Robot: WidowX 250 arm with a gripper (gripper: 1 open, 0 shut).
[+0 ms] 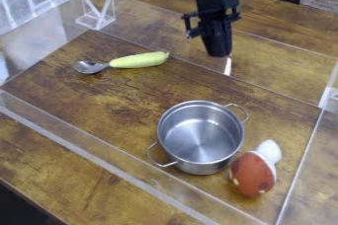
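My black gripper (219, 45) hangs at the top centre, raised above the back of the clear-walled area, its fingers pointing down; it looks shut, with nothing visible between them. A metal spoon with a thick pale green handle (138, 61) lies at the left of centre, below and left of the gripper. A steel pot (201, 137) with two wire handles stands empty at the lower centre. A toy mushroom with a red-brown round cap and a white stem (252, 175) lies to its right.
Clear plastic walls border the wooden surface (93, 111) on several sides. The middle and left front of the enclosed surface are bare.
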